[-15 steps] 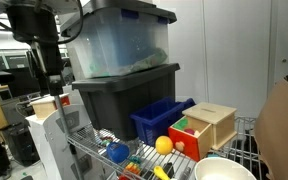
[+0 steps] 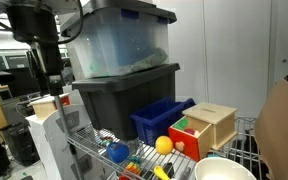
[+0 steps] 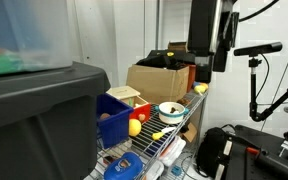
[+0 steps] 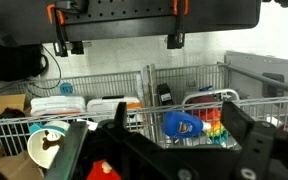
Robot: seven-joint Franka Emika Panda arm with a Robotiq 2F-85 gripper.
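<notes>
My gripper stands open over the wire shelf, its two fingers wide apart with nothing between them. In exterior view 1 the gripper (image 2: 46, 76) hangs at the upper left, clear of the shelf's things. From the other side, the gripper (image 3: 212, 66) shows high at the right. A blue rounded object (image 2: 117, 152) lies on the wire shelf, with a yellow ball (image 2: 164, 145) to its right. In the wrist view the blue object (image 4: 181, 124) lies below the gripper. A white bowl (image 2: 222, 169) sits at the shelf's near right.
Behind stand a black bin (image 2: 134, 99) with a clear tub (image 2: 129, 45) on it, a blue basket (image 2: 164, 118) and a wooden box (image 2: 210, 124). A cardboard box (image 2: 282, 125) fills the right edge. Dark shapes cover part of the wrist view's lower half.
</notes>
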